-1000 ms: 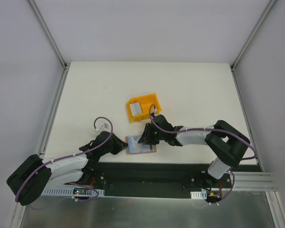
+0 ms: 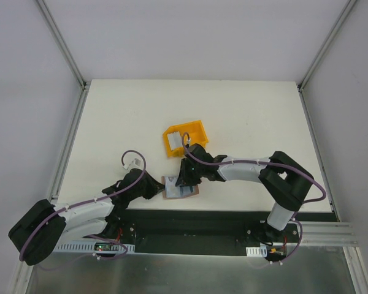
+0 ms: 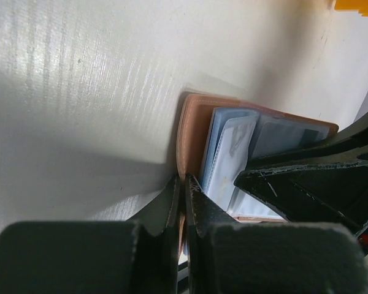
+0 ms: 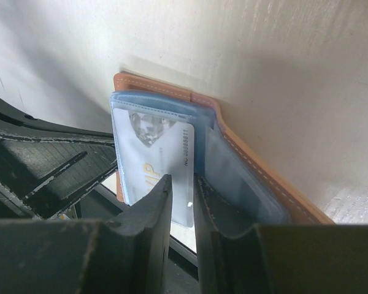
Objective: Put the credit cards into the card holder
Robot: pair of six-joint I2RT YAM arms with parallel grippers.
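The open brown card holder (image 2: 181,196) lies near the table's front edge. My left gripper is shut on the holder's left brown edge (image 3: 193,125). A white card (image 4: 153,150) numbered on its side sits inside a clear bluish sleeve (image 4: 203,125). Over this card stands my right gripper, its fingers a little apart, one before the card's face and the other just past its edge. The holder's right side (image 4: 257,162) is bent upward beside the right fingers. In the left wrist view, the right gripper's dark finger (image 3: 300,177) covers part of the sleeves.
Behind the holder stands a yellow box (image 2: 197,130) with a white card (image 2: 174,141) in its left compartment. The table (image 2: 251,110) is bare at the back and on both sides.
My right gripper has moved left. The holder's right side has bent up. The left gripper has not moved.
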